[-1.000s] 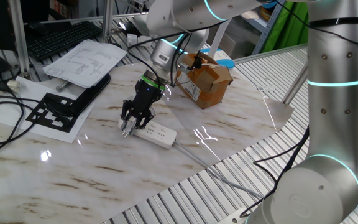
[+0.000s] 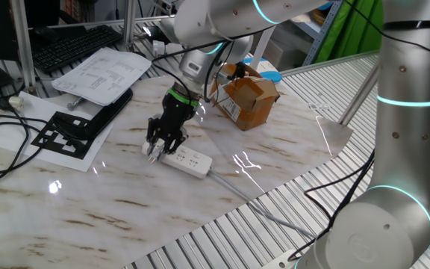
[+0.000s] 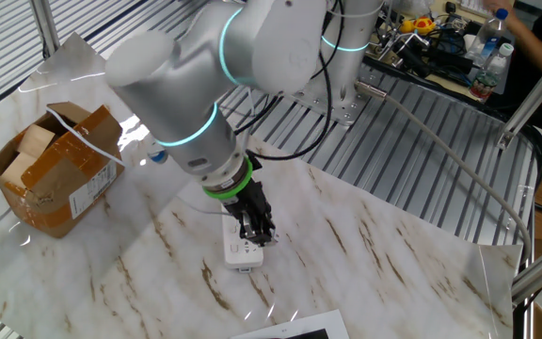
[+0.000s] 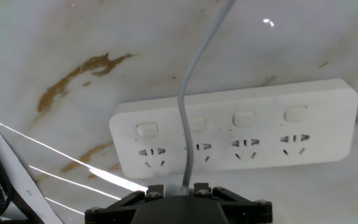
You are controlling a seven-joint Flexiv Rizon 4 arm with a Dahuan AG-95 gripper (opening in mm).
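Note:
A white power strip [image 4: 235,127], with a row of switches and sockets, lies flat on the marbled tabletop. In the wrist view a thin grey cable [image 4: 184,106] crosses over it and runs down to my gripper. The fingers [image 4: 156,190] are close together on a pale piece at the cable's end, whose shape is mostly hidden. From the first exterior view, the gripper [image 2: 156,155] points down over the strip's end away from its thick cord. The second exterior view has the strip [image 3: 241,252] partly behind the gripper [image 3: 260,241]; contact between them cannot be made out.
An open cardboard box [image 2: 248,99] stands behind the strip. Papers [image 2: 101,75], a dark device [image 2: 107,116] and a printed marker sheet [image 2: 64,134] occupy the left side, with loose black cables [image 2: 22,142]. Bare tabletop [image 2: 110,205] spreads in front.
The arm's upright links have shifted slightly right in the first exterior view, and the gripper very slightly. Strip and box are where they were.

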